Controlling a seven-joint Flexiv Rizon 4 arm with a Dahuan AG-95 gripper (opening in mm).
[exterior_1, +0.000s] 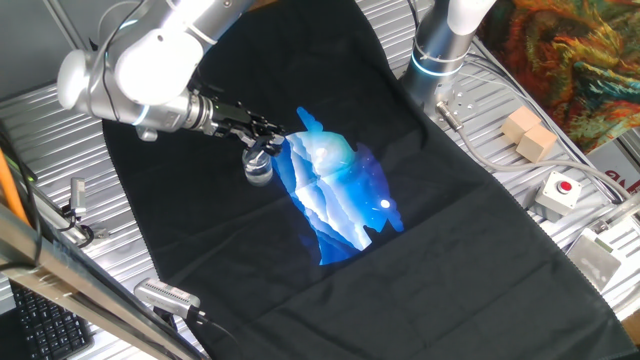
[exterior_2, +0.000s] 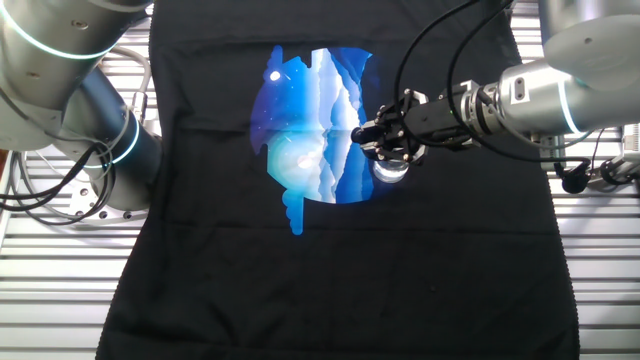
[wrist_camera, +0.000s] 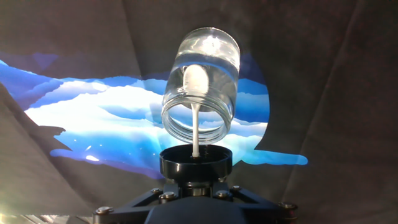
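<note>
A clear glass jar (wrist_camera: 202, 81) stands open-mouthed in the wrist view, clear liquid apparently inside. Nearer the camera is a black round cap (wrist_camera: 196, 165), its hollow side towards the jar. From the cap's middle a thin white stick (wrist_camera: 196, 127) with an oval end runs to the jar; whether that end is inside the glass or in front of it, I cannot tell. My gripper appears shut on the cap, though its fingertips are mostly hidden. From outside, the gripper (exterior_1: 270, 137) is close above the jar (exterior_1: 258, 168), at the printed patch's edge.
Black cloth (exterior_2: 300, 290) covers the table, with a blue-white picture patch (exterior_2: 310, 130) beside the jar. My arm's base (exterior_1: 435, 65), wooden blocks (exterior_1: 530, 135) and a red-button box (exterior_1: 558, 193) stand off the cloth. Most of the cloth is bare.
</note>
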